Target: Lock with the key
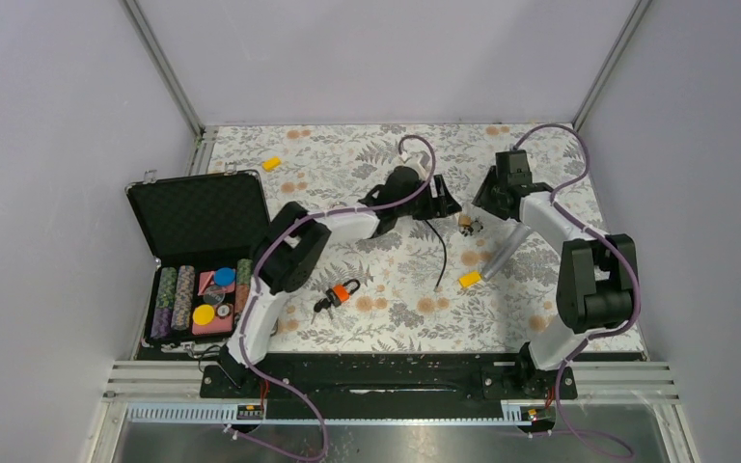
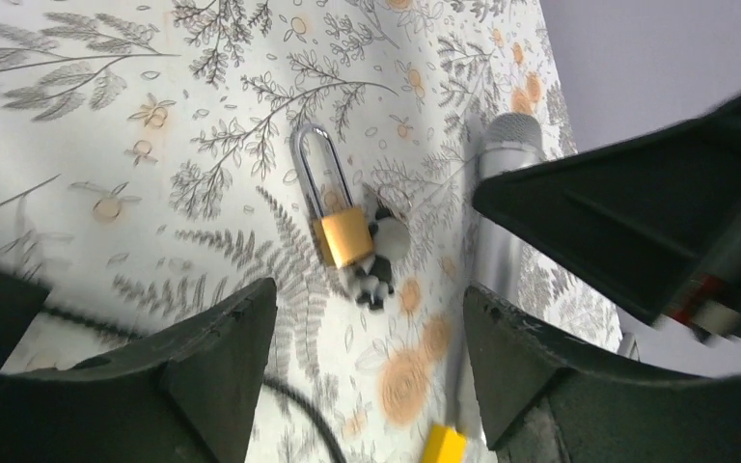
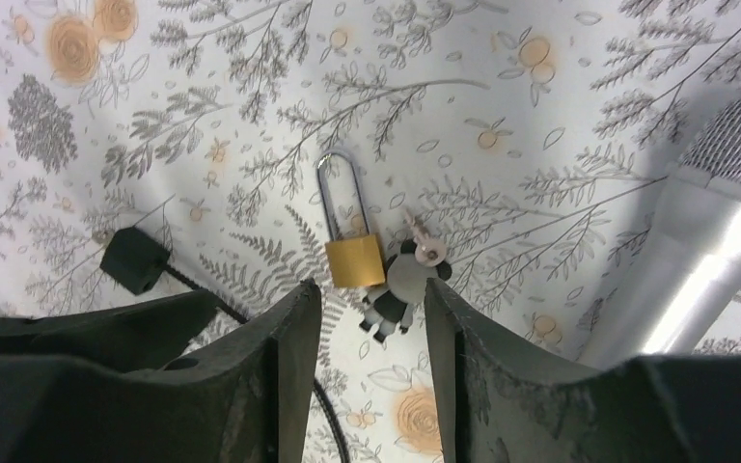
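Observation:
A brass padlock (image 2: 345,235) with a long shackle lies on the floral mat, beside a grey figure keyring (image 3: 407,282) with a key head (image 3: 429,249) on it; its shackle looks seated in the body, though I cannot tell if locked. My left gripper hangs above and left of them, fingers apart, nothing between. My right gripper is just right of the left one, open above the padlock and keyring, holding nothing.
A silver microphone (image 1: 505,253) lies to the right, a black cable below the left gripper. An orange padlock (image 1: 340,294) lies lower left, a black case (image 1: 193,217) at far left. Yellow blocks (image 1: 469,279) sit on the mat.

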